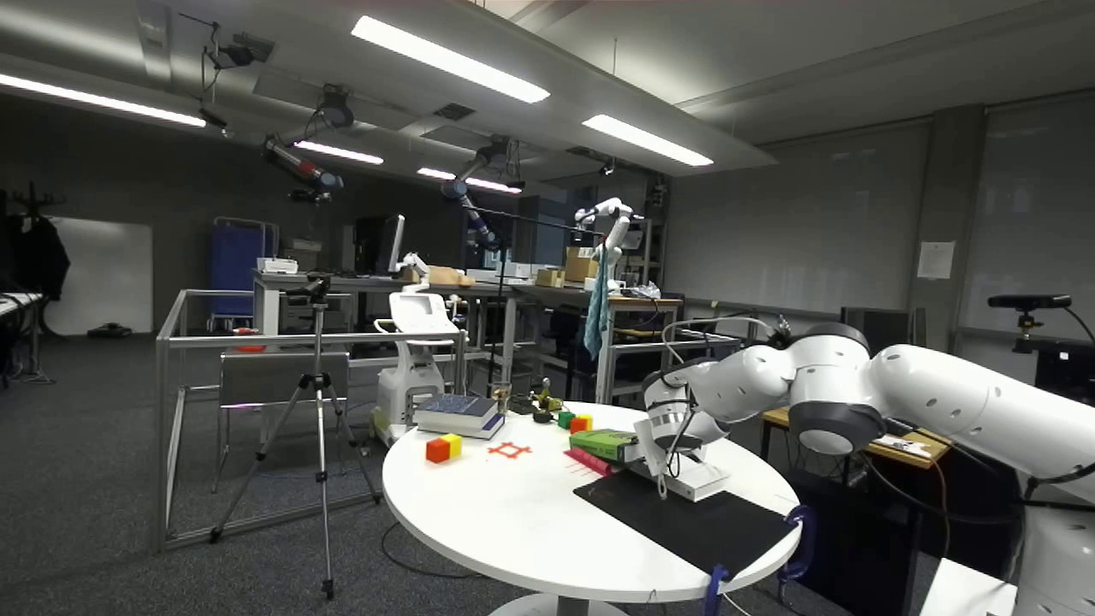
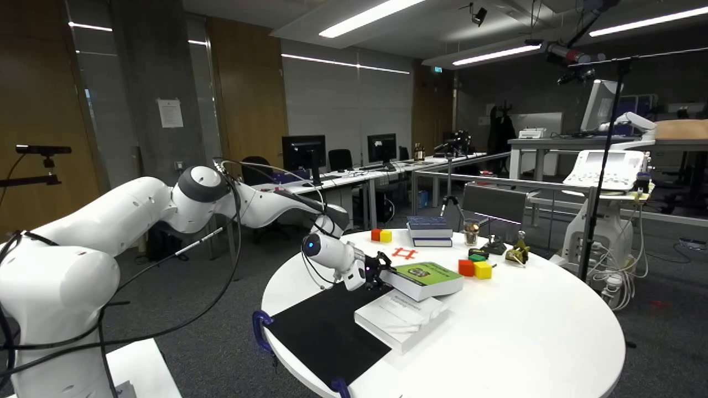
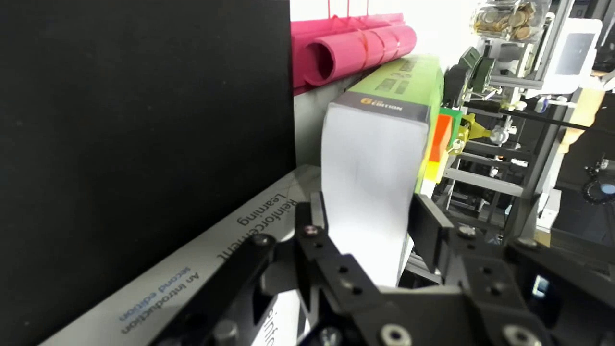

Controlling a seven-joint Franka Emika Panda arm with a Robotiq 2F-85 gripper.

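A thick green book lies partly on top of a white book, its near end raised off the table. In the wrist view my gripper is part open, with the green book's pale end between its fingers. The left finger sits close against one cover; the right finger is close to the other, and firm contact there cannot be told. The white book's spine, reading "Reinforcement Learning", runs beneath the gripper.
A rolled pink sheet lies beside the books. The black mat covers the table's near side. Coloured blocks stand just past the green book, with a stack of blue books farther back. The table's front right is clear.
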